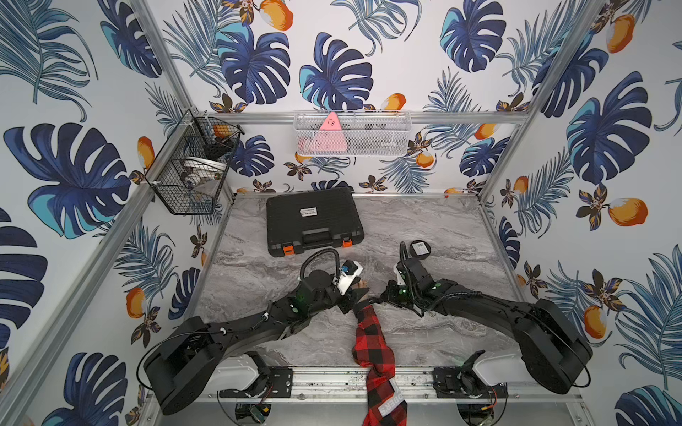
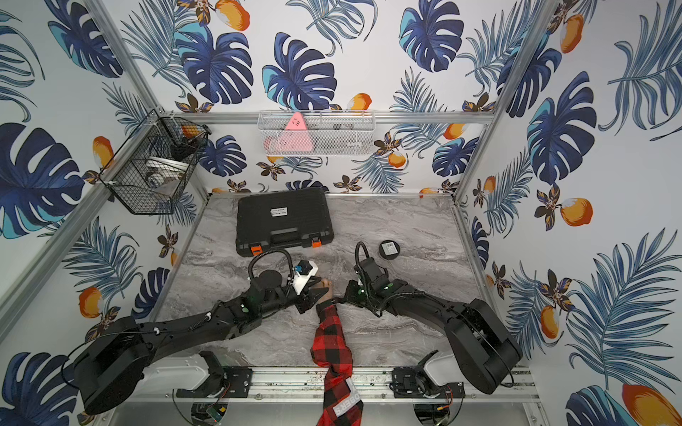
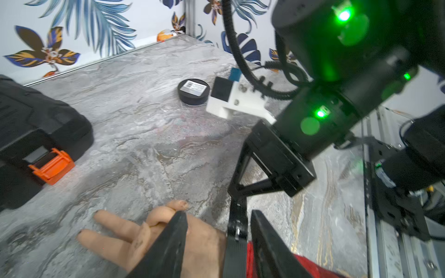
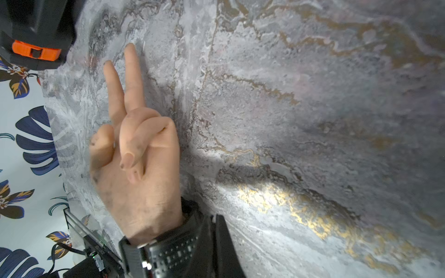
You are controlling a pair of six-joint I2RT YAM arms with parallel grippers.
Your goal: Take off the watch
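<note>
A mannequin hand [image 4: 143,199] in a red-and-black checked sleeve [image 1: 373,344] lies palm up on the table. Around its wrist sits the black watch [image 4: 173,252]. In the left wrist view, the strap [image 3: 237,217] rises from the wrist to my right gripper, whose closed fingertips pinch its end. My right gripper also appears shut in its own wrist view, with the strap beside it. My left gripper is open above the wrist, its fingers on either side of the strap as seen from its camera, nothing gripped. The watch's face is not visible.
A black case [image 1: 314,220] with orange latches stands behind the hand. A round black object [image 1: 420,248] with a white label lies back right. Baskets hang on the wall, one black [image 1: 195,167], one white [image 1: 383,135]. Table to the right is clear.
</note>
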